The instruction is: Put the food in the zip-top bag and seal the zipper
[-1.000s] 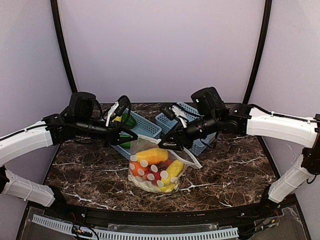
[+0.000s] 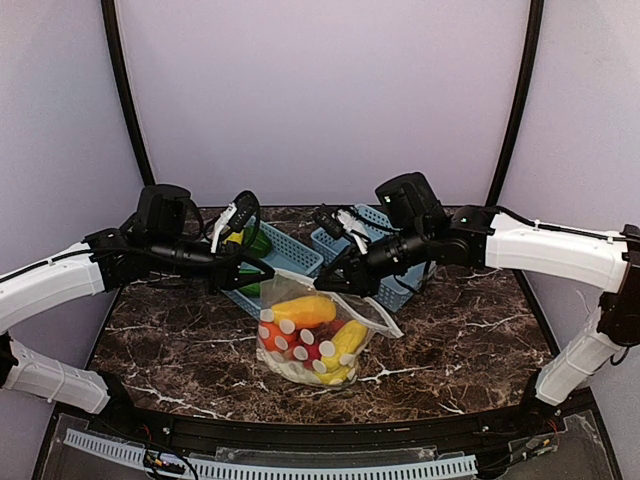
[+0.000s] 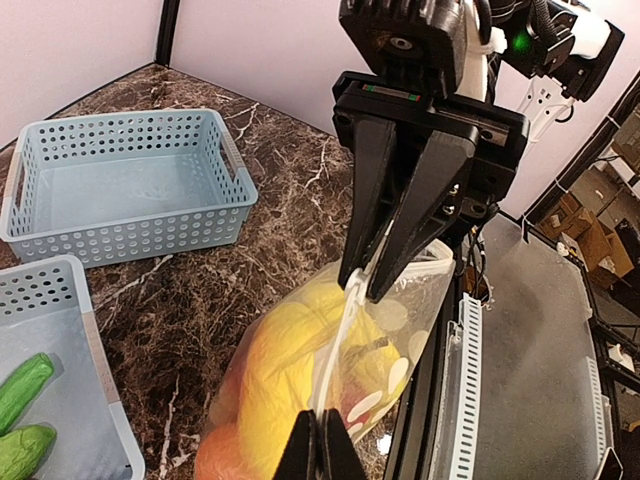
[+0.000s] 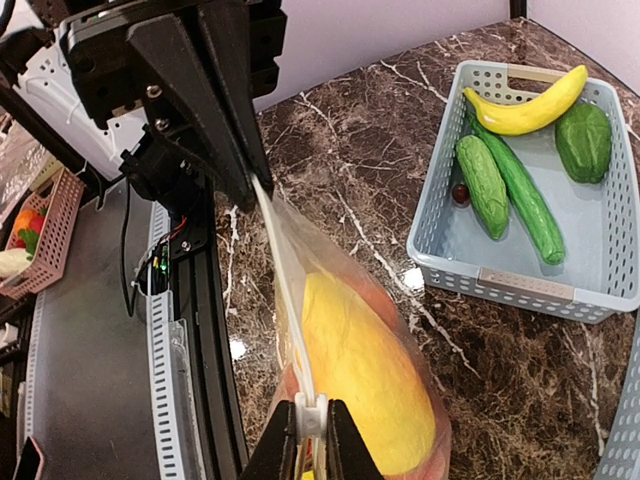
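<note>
A clear zip bag full of toy food, yellow, orange and red, stands on the marble table between my grippers. My left gripper is shut on the bag's top edge at its left end, where the white zipper strip runs into its fingertips. My right gripper is further along the same edge, its fingertips close about a white piece on the zipper, likely the slider; whether they grip it is hard to tell. The bag's far corner flap hangs free to the right.
Two blue baskets stand behind the bag; one holds a banana, cucumbers and a green pepper, the other looks empty. The table is clear at both sides.
My right gripper has shifted slightly left and up along the bag's top. The left gripper and the bag look unchanged.
</note>
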